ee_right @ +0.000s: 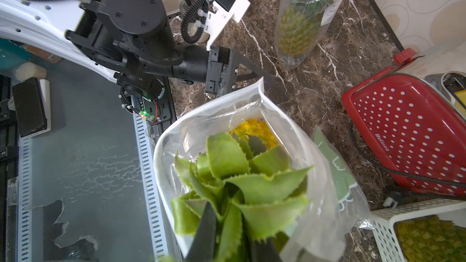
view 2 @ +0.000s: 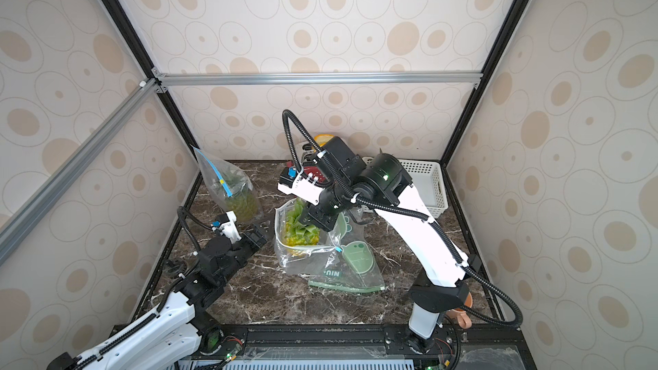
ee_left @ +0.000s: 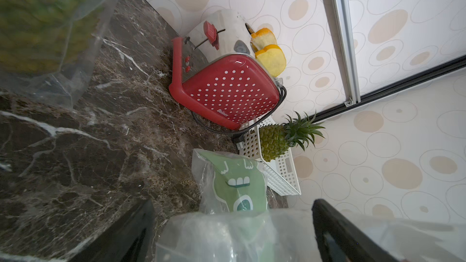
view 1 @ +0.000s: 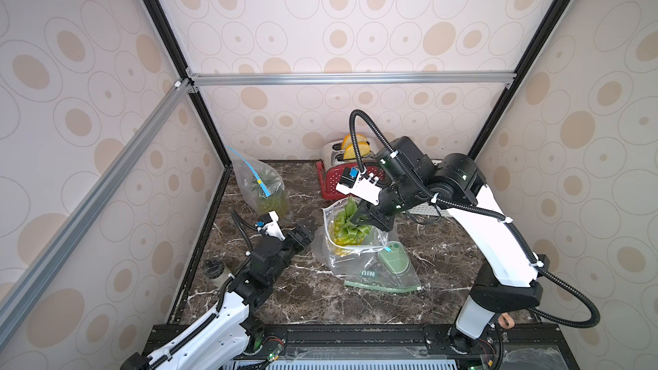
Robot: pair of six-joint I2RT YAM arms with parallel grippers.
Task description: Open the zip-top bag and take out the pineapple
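Note:
The zip top bag (view 1: 342, 257) stands with its white-rimmed mouth gaping around a pineapple (view 1: 349, 233). Looking down from the right wrist, I see the pineapple's green leaves (ee_right: 228, 165) sticking up through the mouth and some yellow fruit below, inside the bag. My right gripper is shut on those leaves; its tips are partly buried among them. On the mouth's left side, my open left gripper is close to the rim (ee_right: 208, 108). Clear film spans the space between its fingers in the left wrist view; whether they touch it I cannot tell.
Another bagged pineapple (view 1: 270, 198) with a blue zip stands at the back left. A red toaster (ee_left: 233, 89) and a white basket (ee_left: 279, 172) holding a pineapple are behind. A flat bag with a green print (view 1: 394, 257) lies in front right. The front-left counter has a small dark-topped container on it, beside my left arm.

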